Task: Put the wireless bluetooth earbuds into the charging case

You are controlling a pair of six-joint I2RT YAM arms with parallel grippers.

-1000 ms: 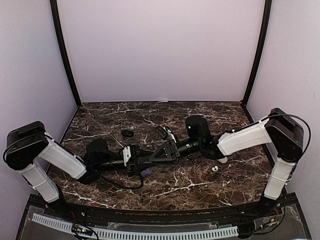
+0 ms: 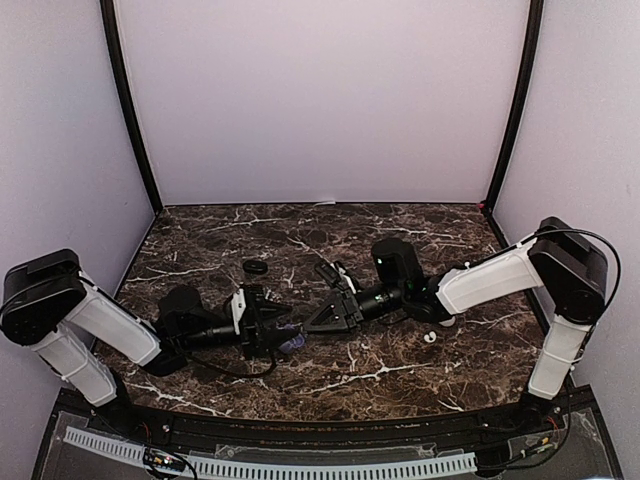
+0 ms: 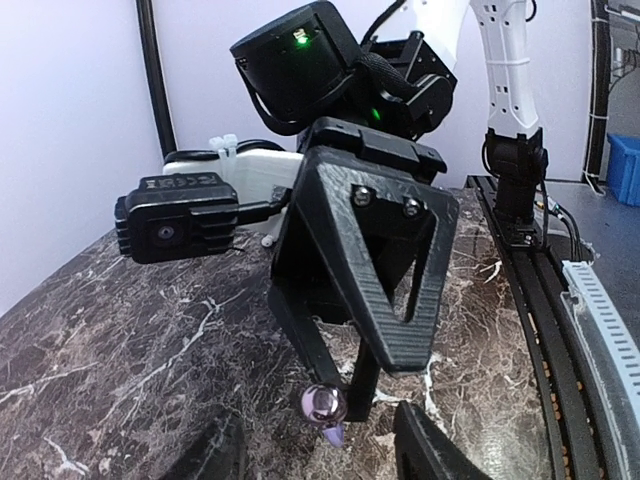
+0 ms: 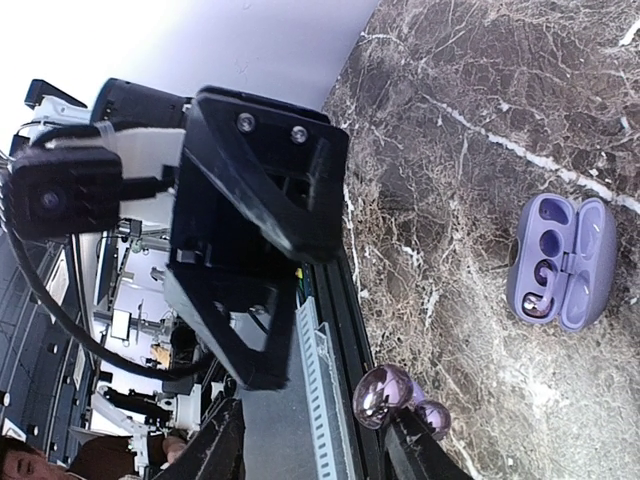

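The lavender charging case [image 4: 562, 262] lies lid-open on the table; something shiny and round sits in its lower slot. In the top view the case [image 2: 293, 342] is partly covered by my left gripper [image 2: 281, 328]. A glossy purple earbud [image 4: 383, 394] is at the tip of one finger of my right gripper, whose fingers stand apart. From the left wrist, the earbud [image 3: 324, 404] appears by the right gripper's lower fingertip; whether it touches cannot be told. My left gripper stands open in front of it, nothing between its fingers.
A round black item [image 2: 255, 267] lies toward the back left. Small white pieces [image 2: 429, 338] are on the table to the right, by the right arm. The two grippers face each other. Behind them and at the front the marbled tabletop is mostly bare.
My left gripper has drawn back to the left, opening a gap from the right gripper and uncovering more of the case. The right arm has barely shifted.
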